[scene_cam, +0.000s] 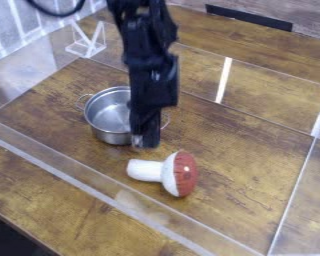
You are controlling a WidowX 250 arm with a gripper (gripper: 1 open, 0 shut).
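A toy mushroom [170, 173] with a white stem and a red-and-white cap lies on its side on the wooden table, front centre. A steel pot [111, 116] with side handles sits behind it to the left. The black gripper [145, 130] hangs at the pot's right side, above and behind the mushroom and apart from it. Its fingertips are blurred, so whether it is open or shut is unclear.
Clear acrylic panels edge the table. A white stand [87, 40] is at the back left. The wooden surface [250, 150] to the right is free.
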